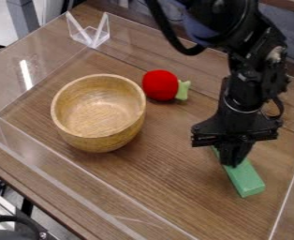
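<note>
My gripper [232,141], black, is low at the right of the camera view, over the upper end of a green rectangular block [244,178] lying on the wooden table [137,197]. The fingers look closed around that end of the block, though the housing hides much of the contact.
A wooden bowl [97,131] sits to the left. A red object with a green part [160,82] lies behind it. Clear plastic pieces [87,30] stand near the back left edge. The front middle of the table is clear.
</note>
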